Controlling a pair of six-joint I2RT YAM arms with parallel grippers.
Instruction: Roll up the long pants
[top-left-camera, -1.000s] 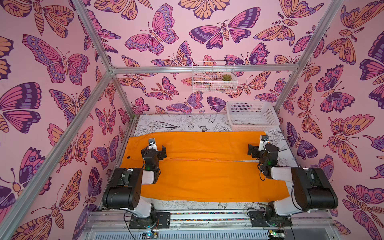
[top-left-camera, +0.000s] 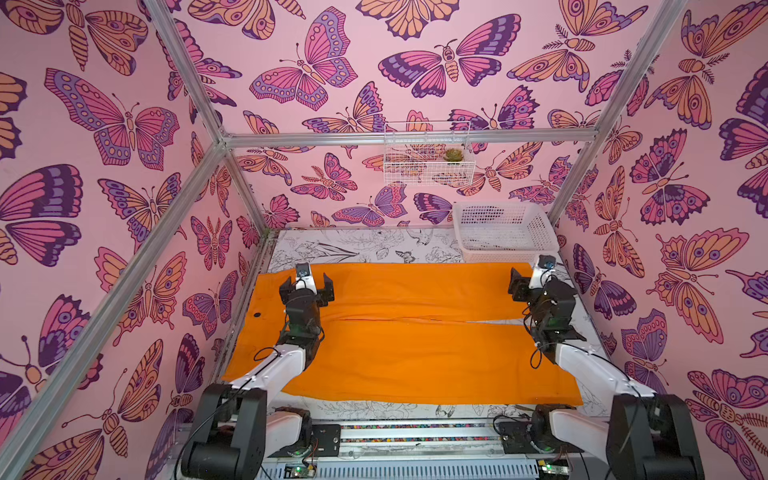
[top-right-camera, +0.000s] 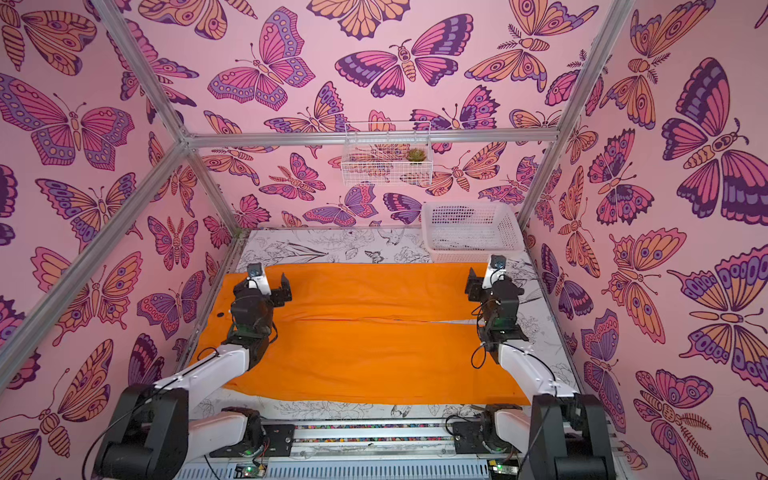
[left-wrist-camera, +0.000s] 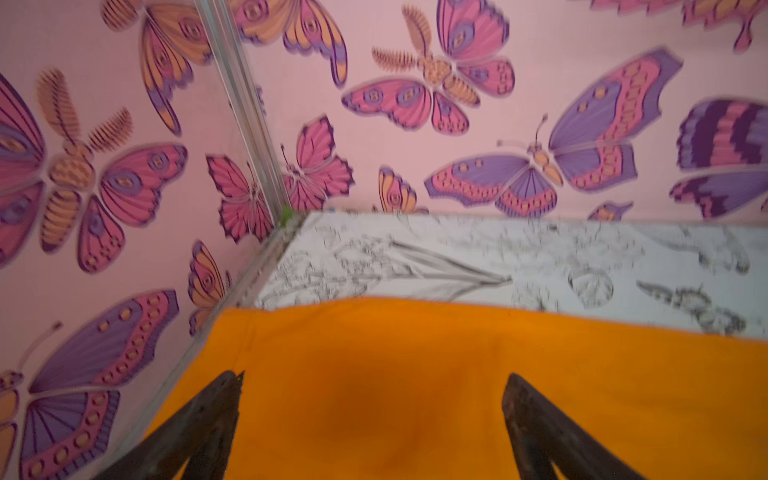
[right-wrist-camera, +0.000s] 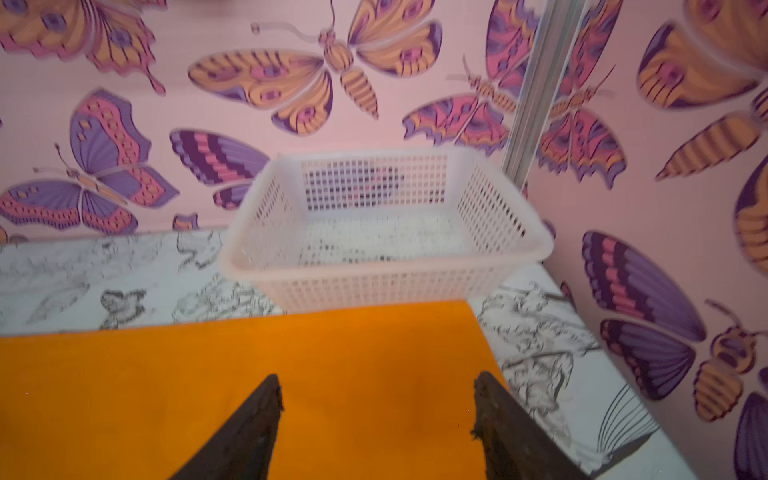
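Observation:
Orange long pants (top-left-camera: 408, 360) lie flat across the table, legs running side to side with a thin slit between them toward the right. In both top views my left gripper (top-left-camera: 306, 286) is raised over the upper left part of the pants, open and empty. My right gripper (top-left-camera: 528, 281) is over the upper right end of the pants. In the right wrist view its two fingertips stand apart over the orange cloth with nothing between them.
A white plastic basket (top-left-camera: 504, 232) sits at the back right, behind the pants. A wire shelf (top-left-camera: 428, 172) with a small plant hangs on the back wall. A strip of white table (top-left-camera: 352, 244) with black line drawings of flowers and insects is clear at the back left.
Both arms have raised their grippers. The right gripper has risen and shifted right; the left has risen slightly. The pants look unchanged.

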